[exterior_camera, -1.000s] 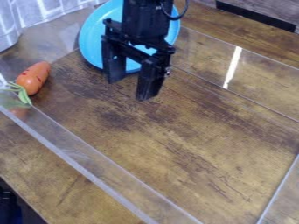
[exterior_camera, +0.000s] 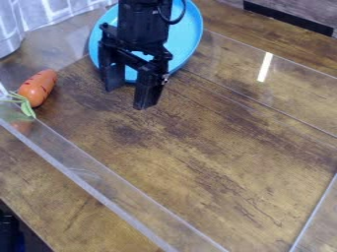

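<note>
The black gripper hangs over the near side of a blue round dish at the top centre, its two fingers apart with nothing visible between them. Left of it, an orange carrot with a pale green top lies on the wooden surface.
A clear plastic edge runs diagonally along the lower left. A white and grey patterned cloth sits at the top left corner. The middle and right of the wooden surface are clear.
The gripper has moved gradually left, toward the carrot's side. The carrot and dish look unmoved.
</note>
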